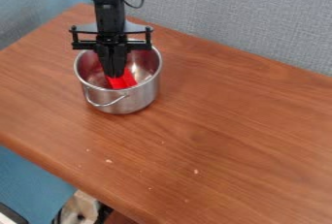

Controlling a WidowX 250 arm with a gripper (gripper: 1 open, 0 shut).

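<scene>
A silver metal pot [142, 94] with a wire handle stands on the wooden table near its left side. Inside it is a red object [122, 81]. My black gripper [115, 71] reaches straight down into the pot, its fingertips at the red object. The fingers are dark and partly hidden by the pot, so I cannot tell whether they are open or shut on it.
The wooden table [240, 141] is bare to the right and front. A grey wall [247, 15] runs behind it. Its left front edge drops to a blue surface, with some small items at bottom left.
</scene>
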